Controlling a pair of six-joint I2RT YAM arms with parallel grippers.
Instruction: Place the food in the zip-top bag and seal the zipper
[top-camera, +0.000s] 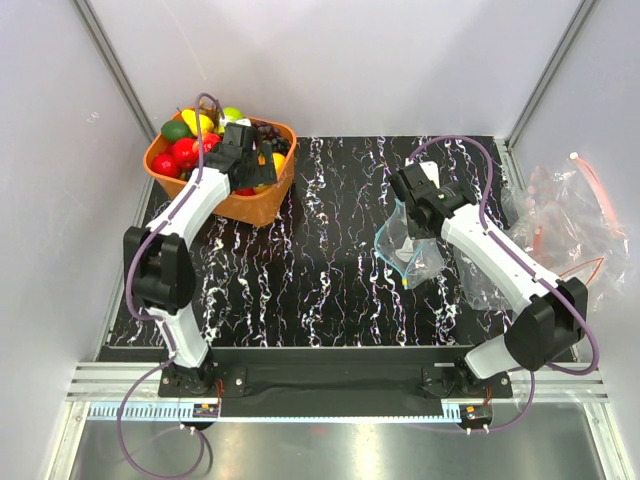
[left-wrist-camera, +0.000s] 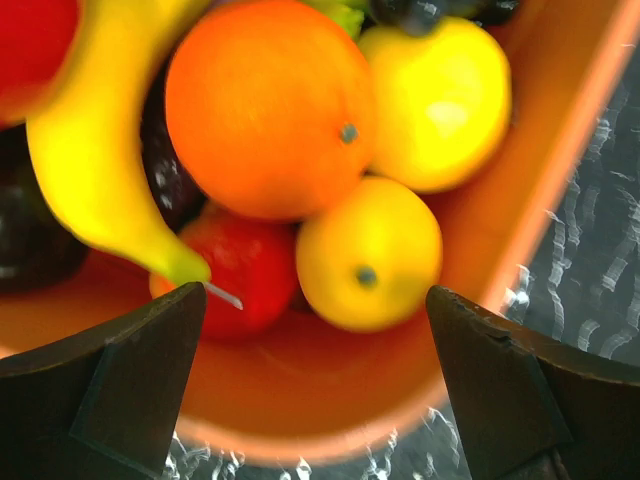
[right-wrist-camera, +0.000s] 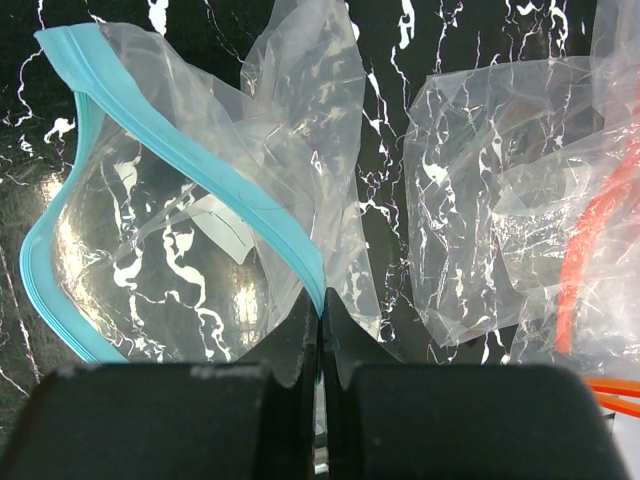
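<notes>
My left gripper is open above the front of the orange basket (top-camera: 262, 206), its fingers wide apart with nothing gripped. Below it in the left wrist view lie a large orange (left-wrist-camera: 270, 110), two yellow fruits, one of them a small round one (left-wrist-camera: 369, 253), a red fruit (left-wrist-camera: 240, 265) and a banana (left-wrist-camera: 90, 150). The clear zip bag (right-wrist-camera: 150, 270) has a blue zipper rim (right-wrist-camera: 190, 155), and its mouth gapes. My right gripper is shut on that rim at one corner. The bag appears empty apart from a white patch on it.
More clear bags with orange-red zippers (right-wrist-camera: 585, 240) lie to the right of the held bag. Between basket and bag, the black marbled table (top-camera: 325, 240) is clear. Grapes (top-camera: 275, 135) and an avocado (top-camera: 176, 131) fill the basket's back and left.
</notes>
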